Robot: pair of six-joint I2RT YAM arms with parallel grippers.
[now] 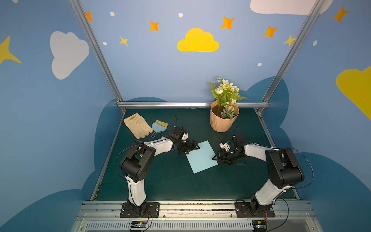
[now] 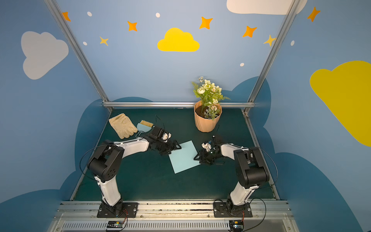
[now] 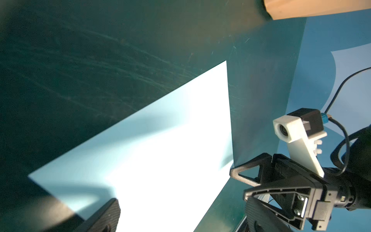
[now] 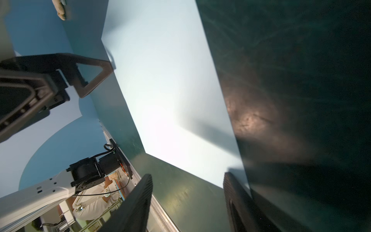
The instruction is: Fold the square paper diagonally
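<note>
A pale blue square paper (image 1: 201, 157) lies flat and unfolded on the dark green table, turned slightly. My left gripper (image 1: 192, 148) is over its left corner, fingers wide apart; the corner is hidden from above. In the left wrist view, one finger (image 3: 108, 217) overlaps the paper near its edge, and nothing is held. At the right corner is my right gripper, part open. One of its fingers (image 4: 233, 189) lies over the paper's corner, while the other is off the sheet. Whether either gripper touches the paper, I cannot tell.
A flower pot (image 1: 222, 120) stands behind the paper, near the back rail. Toward the back left lie a beige glove (image 1: 137, 125) and a small blue brush (image 1: 159, 126), close to my left arm. The table in front of the paper is clear.
</note>
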